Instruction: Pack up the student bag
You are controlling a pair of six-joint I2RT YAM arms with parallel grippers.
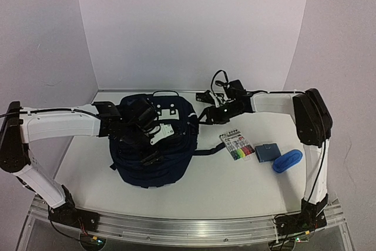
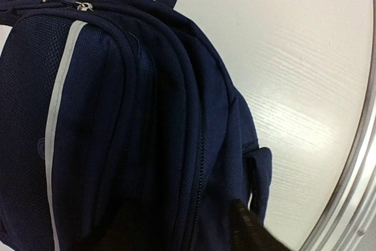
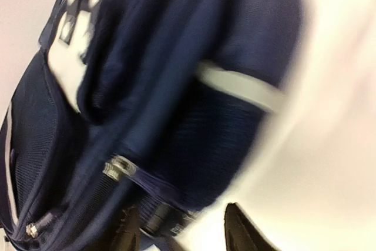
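Note:
The navy student bag lies on the left half of the table, with pale patches near its top. Over its lower front is my left gripper; in the left wrist view its dark fingers stand apart across the bag's zipped side, so it is open. My right gripper is at the bag's upper right edge. Its fingers are spread in the right wrist view, near a zip pull and a dark strap end. A marker set, a dark blue notebook and a blue pouch lie to the right.
A bag strap reaches rightward almost to the marker set. Bare white table lies in front of the items. A metal rail runs along the front edge, and walls enclose the sides and back.

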